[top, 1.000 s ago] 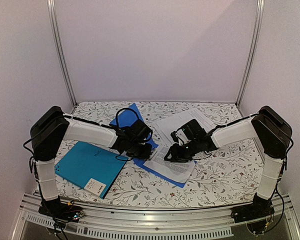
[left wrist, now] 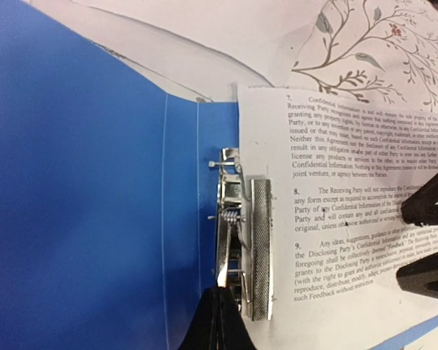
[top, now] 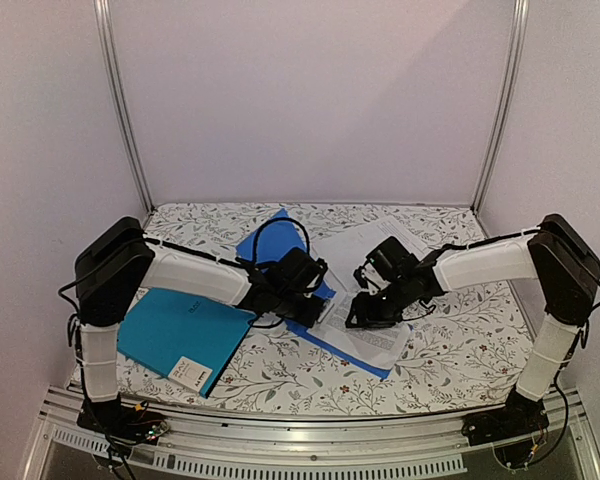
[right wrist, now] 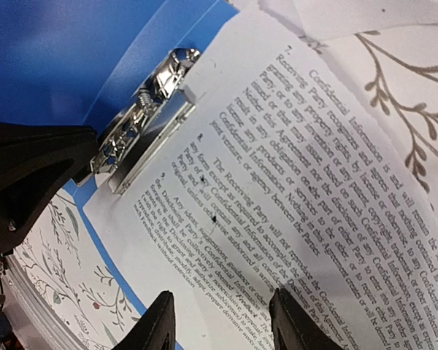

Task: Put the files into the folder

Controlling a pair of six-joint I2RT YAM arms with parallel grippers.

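A blue folder [left wrist: 87, 189] lies open with a metal clip [left wrist: 260, 248]. A printed sheet [left wrist: 336, 204] lies on its right part, left edge beside the clip. My left gripper is shut at the clip's near end; nothing shows between its fingers. In the right wrist view its black body is at left, by the clip. My right gripper is part open, low over the sheet's lower half, with nothing seen held between its fingers. In the top view both grippers meet over the folder.
More papers [top: 370, 235] lie behind the folder at back right. A teal folder [top: 180, 330] with a white label lies front left. The table's right side is mostly clear.
Both arms have shifted rightward. The blue folder and the sheet on it have moved right along with them, toward the right side of the table.
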